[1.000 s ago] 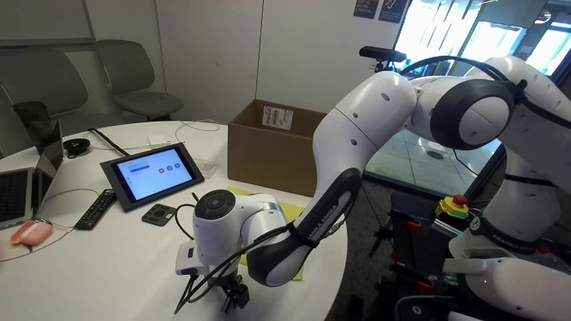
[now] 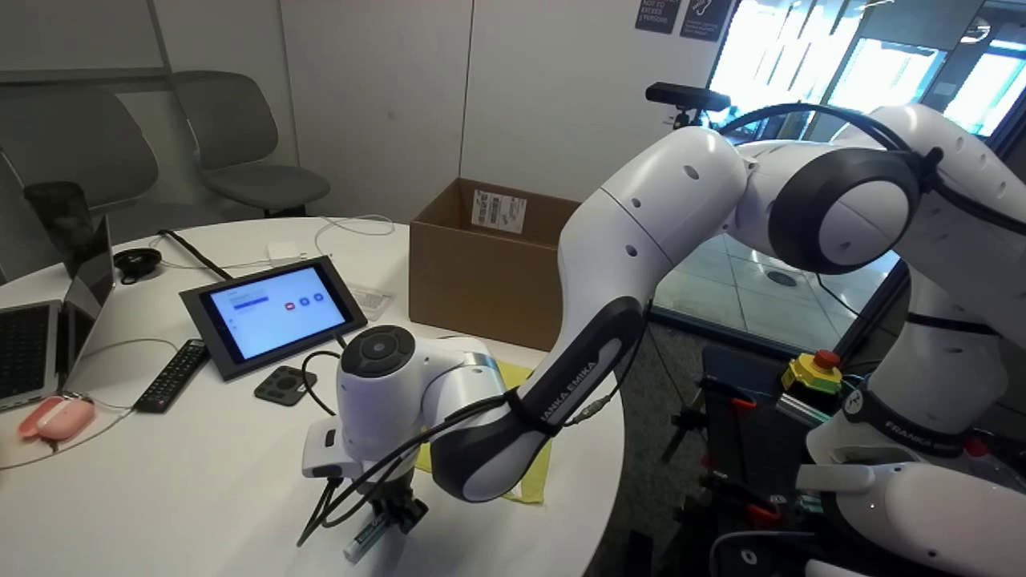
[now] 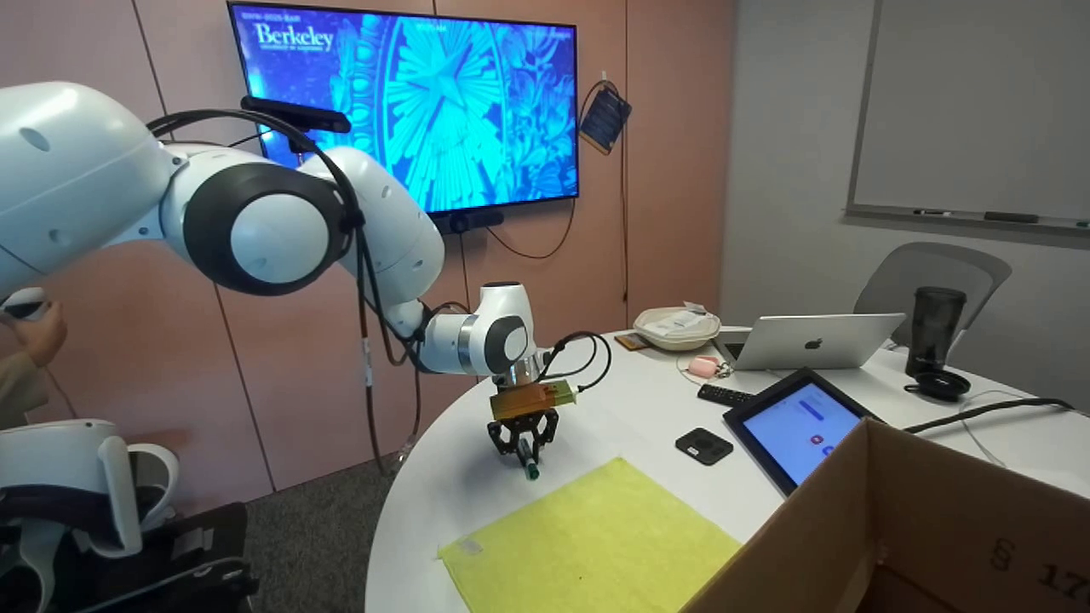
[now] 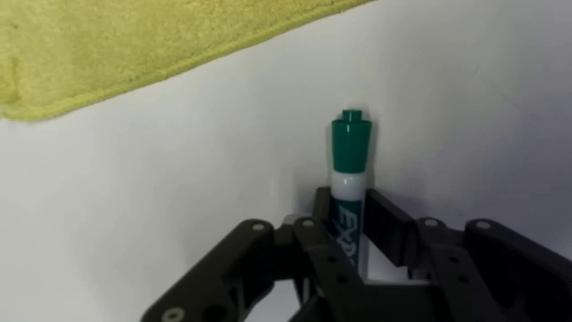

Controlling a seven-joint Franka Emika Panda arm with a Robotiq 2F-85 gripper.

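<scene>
A green-capped EXPO marker (image 4: 351,146) is pinched between the two black fingers of my gripper, which is shut on its labelled barrel just below the white band. In exterior view 2 the gripper (image 3: 525,439) hangs low over the white table, and the marker's green end (image 3: 531,470) points toward the yellow cloth. From the other side, in exterior view 1, the marker's opposite end (image 2: 357,548) sticks out below the gripper (image 2: 392,519). Whether the marker touches the table cannot be told.
A yellow cloth (image 3: 598,541) lies flat close to the gripper. An open cardboard box (image 2: 486,279) stands at the table's edge. A tablet (image 2: 279,308), a small black device (image 2: 285,385) and a remote (image 2: 173,375) are on the table. Bare tabletop surrounds the marker.
My gripper and wrist have shifted slightly left and up in exterior view 1. The marker's near end now shows more clearly below the fingers.
</scene>
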